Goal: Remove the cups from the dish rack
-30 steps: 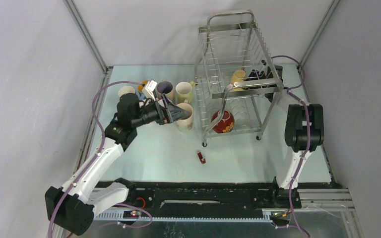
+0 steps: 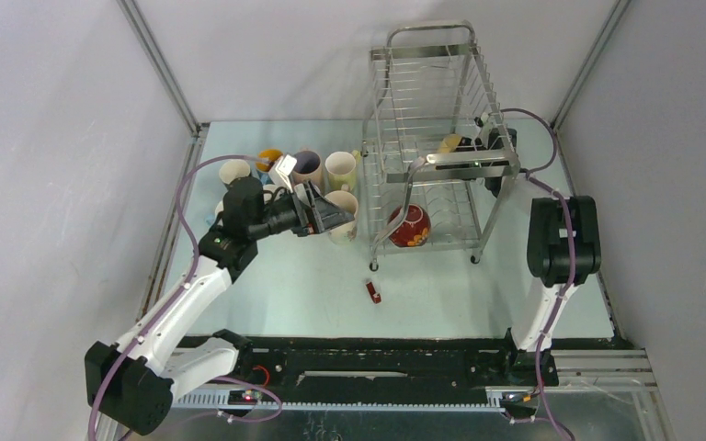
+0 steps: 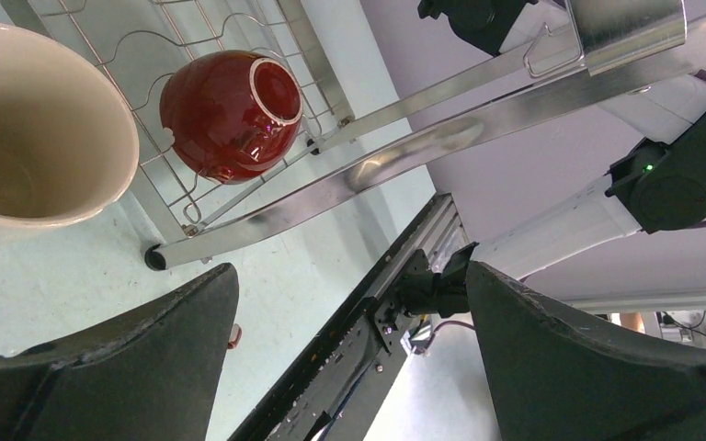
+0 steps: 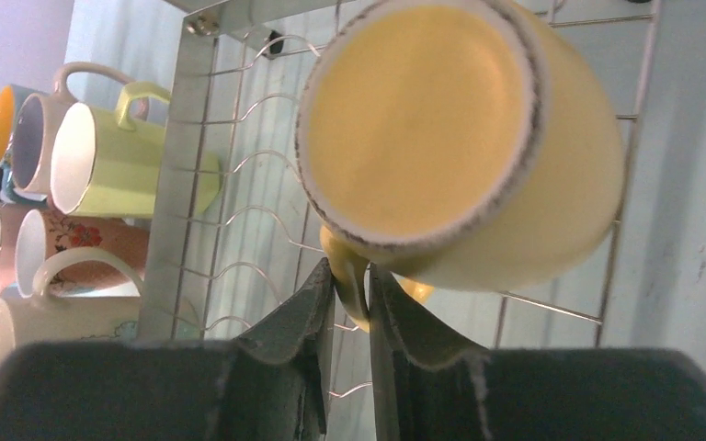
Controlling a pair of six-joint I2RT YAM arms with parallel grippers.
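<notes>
A yellow cup (image 4: 460,147) in the rack (image 2: 464,156) fills much of the right wrist view, its handle between the tips of my right gripper, which look nearly closed around it; whether they grip firmly is unclear. A red cup (image 2: 410,230) stands upside down on the rack's lower level, also in the left wrist view (image 3: 221,119). My left gripper stands open and empty beside a cream cup (image 2: 342,220) outside the rack.
Several mugs (image 2: 307,165) stand left of the rack. A small red object (image 2: 373,292) lies on the table in front. The table's front middle is mostly clear.
In the top view the right wrist and the yellow cup have shifted slightly at the rack. The left arm has moved slightly. The rack sits marginally differently from a second ago.
</notes>
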